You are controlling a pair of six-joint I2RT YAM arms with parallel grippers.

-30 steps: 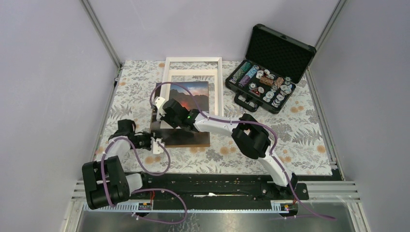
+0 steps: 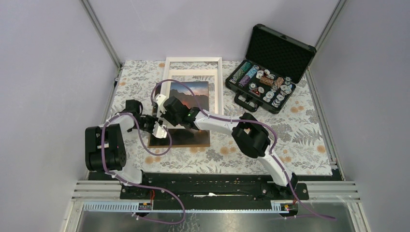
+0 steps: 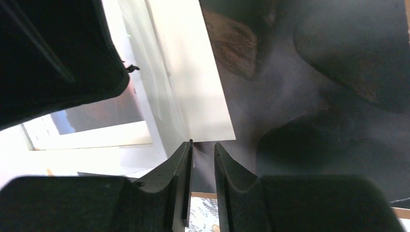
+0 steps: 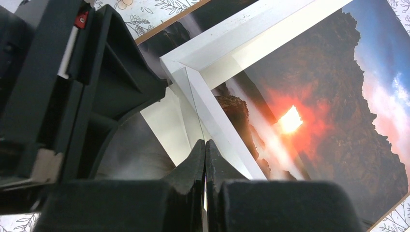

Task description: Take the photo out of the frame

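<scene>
A white frame (image 2: 219, 94) lies on the table at the back left of centre. The photo (image 2: 198, 92), a sunset over dark mountains, shows through its opening. A dark, brown-edged part (image 2: 186, 138) extends beyond the frame's front side and also shows at its left. My left gripper is part open over the end of a cream strip (image 3: 212, 116) beside the frame's corner, with no object visibly held. Along the frame's side, my right gripper has its fingertips together over the white border (image 4: 220, 123); nothing clearly shows between them.
An open black case (image 2: 270, 63) of poker chips stands at the back right. Patterned cloth (image 2: 295, 150) lies bare on the right side. Both arms are close together at the frame's front left corner, their cables looping over it.
My left arm has moved away from the table's front edge, over the dark part, towards the frame's front left corner. The right arm and the frame look almost unchanged.
</scene>
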